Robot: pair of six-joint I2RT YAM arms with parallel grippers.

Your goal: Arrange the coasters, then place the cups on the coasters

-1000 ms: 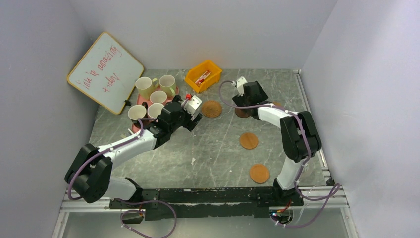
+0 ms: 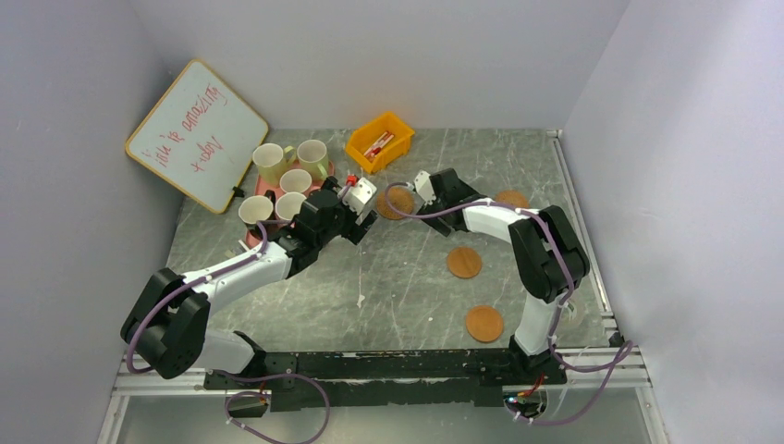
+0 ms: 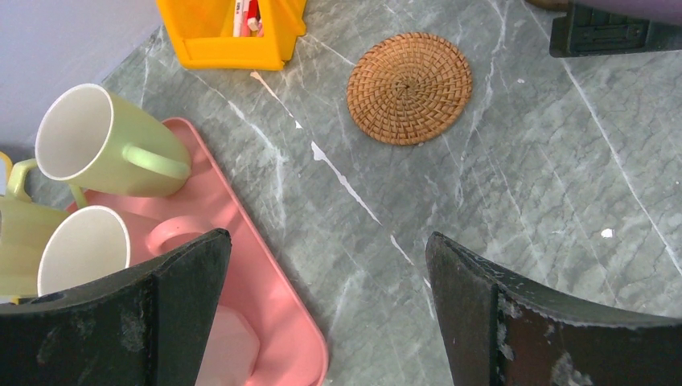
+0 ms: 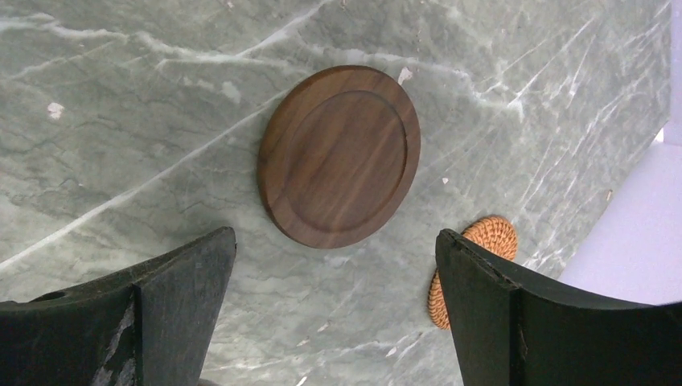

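Note:
Green mugs (image 2: 270, 165), pink cups and a dark mug (image 2: 289, 205) stand on a pink tray (image 3: 277, 277) at the left. My left gripper hangs open beside the tray's right edge, empty. Beyond it a round woven coaster (image 3: 408, 88) lies flat and bare. The open right gripper is above the table with nothing between its fingers. A dark wooden coaster (image 4: 339, 157) lies ahead of those fingers in the right wrist view; in the top view the right gripper hides it.
A yellow bin (image 2: 382, 141) with red and white items sits at the back. Other round coasters lie at the right (image 2: 464, 262) and front right (image 2: 484, 324). A whiteboard (image 2: 198, 135) leans at the back left. The front middle of the table is clear.
The right gripper has swung left and slightly forward, toward the woven coaster, and now covers the dark coaster in the top view. The left arm and the cups have not moved.

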